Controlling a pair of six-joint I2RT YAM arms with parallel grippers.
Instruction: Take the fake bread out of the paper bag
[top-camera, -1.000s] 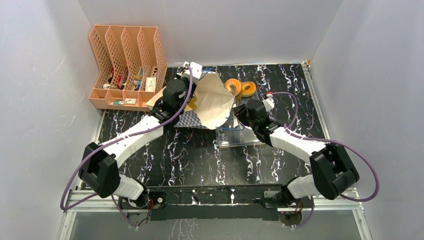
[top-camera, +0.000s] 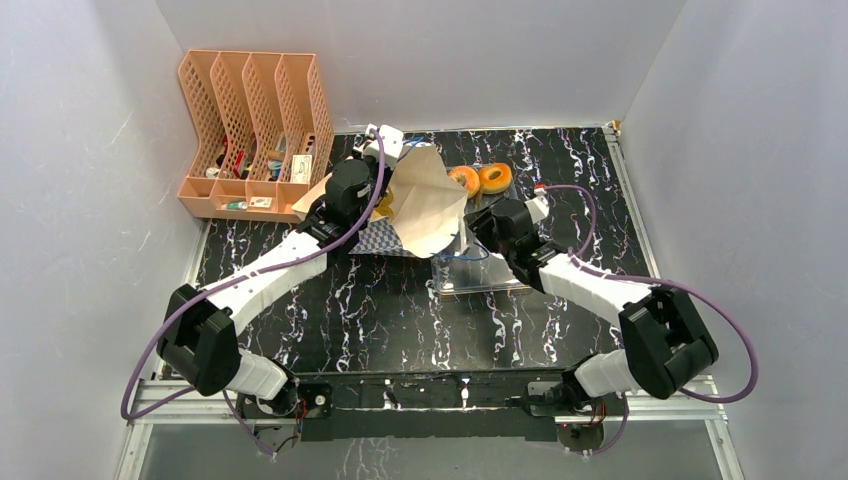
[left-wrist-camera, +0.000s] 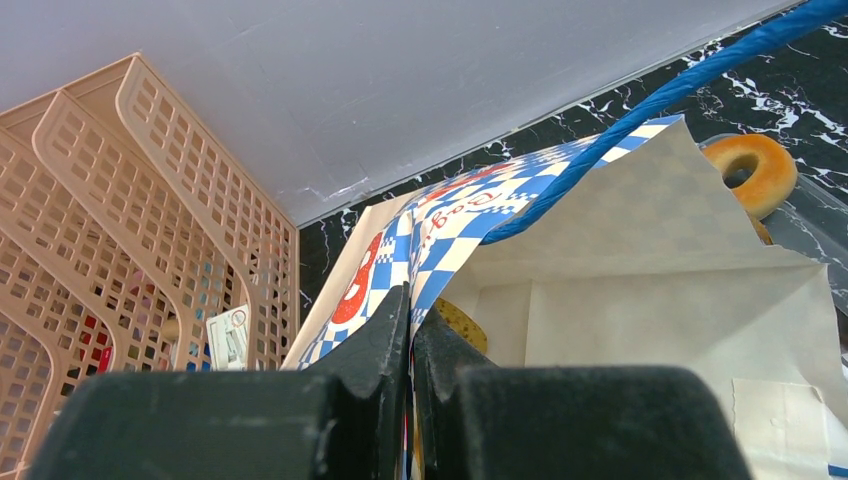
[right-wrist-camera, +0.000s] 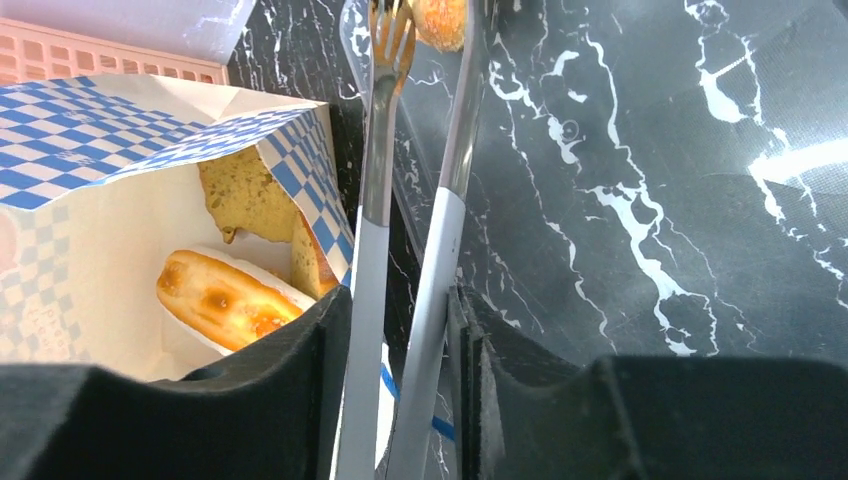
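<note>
The paper bag (top-camera: 425, 198), blue-checked outside, stands upright with its mouth facing up. My left gripper is shut on its rim. Inside, the right wrist view shows a long bread roll (right-wrist-camera: 225, 300) and a spotted yellow-brown piece (right-wrist-camera: 240, 195). My right gripper is closed around the tongs (right-wrist-camera: 377, 170), whose arms stand slightly spread. Beyond their ends a bread piece (right-wrist-camera: 440, 22) is cut off by the frame; contact is unclear. Two bread rings, the left one (top-camera: 465, 178) and the right one (top-camera: 495, 178), lie on the clear tray (top-camera: 485, 275).
An orange slotted organizer (top-camera: 255, 130) stands at the back left, close to the bag. Blue cord handles (left-wrist-camera: 640, 115) loop from the bag. Open dark marble table (top-camera: 430, 335) stretches across the front.
The left bread ring has shifted slightly toward the front and now rests beside the other ring. My right gripper stays in nearly the same place; the left arm and bag are still.
</note>
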